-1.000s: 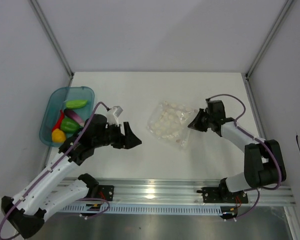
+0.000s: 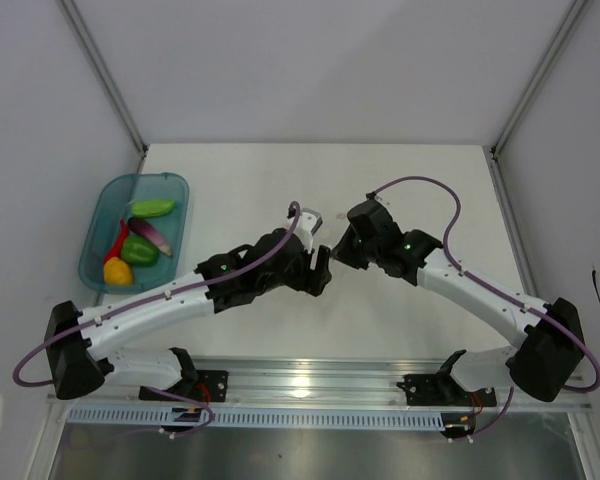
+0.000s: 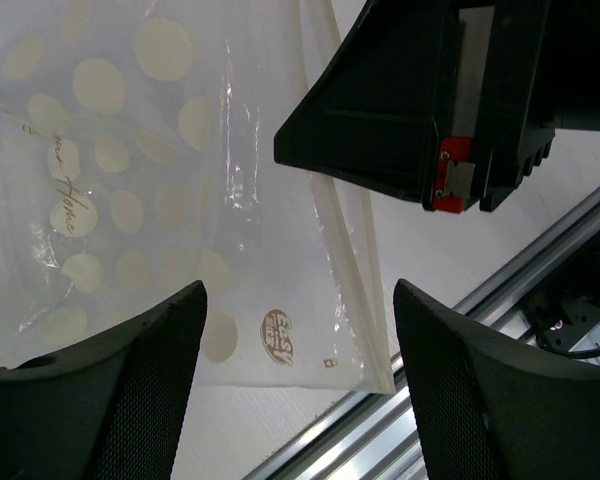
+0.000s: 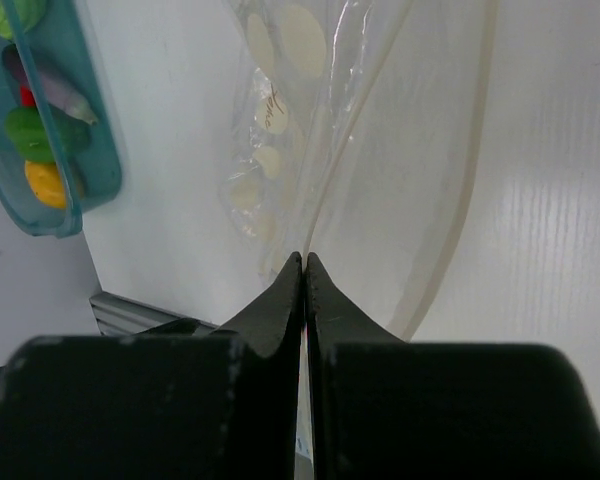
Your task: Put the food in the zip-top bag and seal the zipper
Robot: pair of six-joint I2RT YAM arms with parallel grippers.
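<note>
The clear zip top bag (image 3: 110,210) with pale dots fills much of the left wrist view, its mouth strip (image 3: 345,255) slanting down to the right. At that mouth edge my right gripper is shut, pinching the thin film at its tips. My left gripper is partly open over the bag's lower corner, nothing held between its fingers. In the top view both grippers meet mid-table and mostly hide the bag. The bin holds a green vegetable (image 2: 153,207), an eggplant (image 2: 150,234), a red pepper (image 2: 117,242), a green pepper (image 2: 139,250) and a yellow one (image 2: 117,271).
The teal bin (image 2: 90,240) stands at the table's left side, behind my left arm. White tabletop (image 2: 250,175) is bare along the back and right. A metal rail (image 2: 300,375) runs along the front edge. My two arms are very near each other at the center.
My right gripper has moved left, drawing the bag with it. My left gripper has swung right from near the bin to the bag, close beside the right one. The food has stayed put.
</note>
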